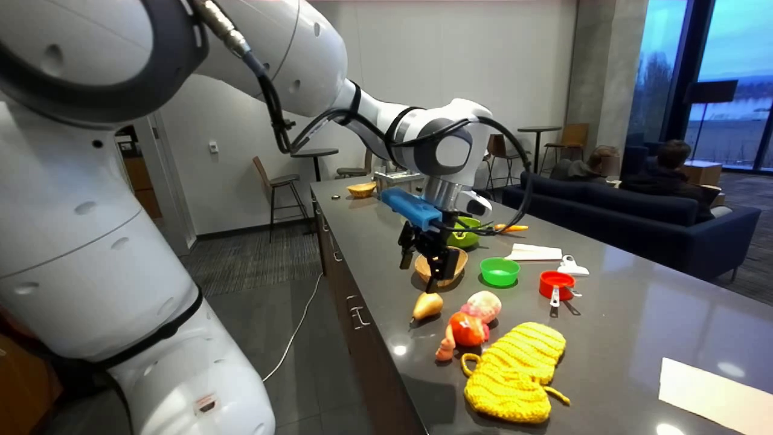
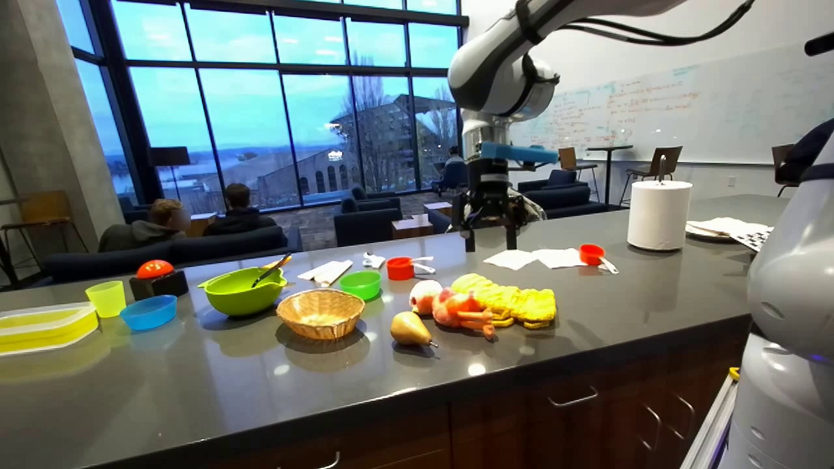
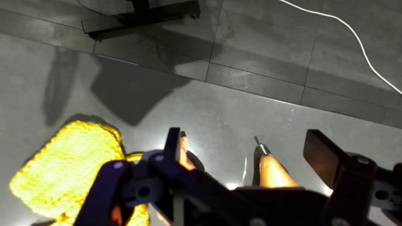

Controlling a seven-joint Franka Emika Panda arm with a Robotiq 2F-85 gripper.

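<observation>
My gripper hangs above the counter with its fingers apart and nothing held. In the wrist view, a brown-yellow pear lies on the counter below, seen between the spread fingertips, its stem pointing toward the counter edge; its lower part is hidden by the gripper. Exterior view 2 shows the pear to the right of a round wicker basket, which looks empty. Beside the pear are a reddish and pale pink plush toy and a yellow knitted mitt.
A green bowl, a red measuring cup and a lime bowl with a spoon stand farther back. A paper towel roll is upright at the right. Bare counter lies along the front edge.
</observation>
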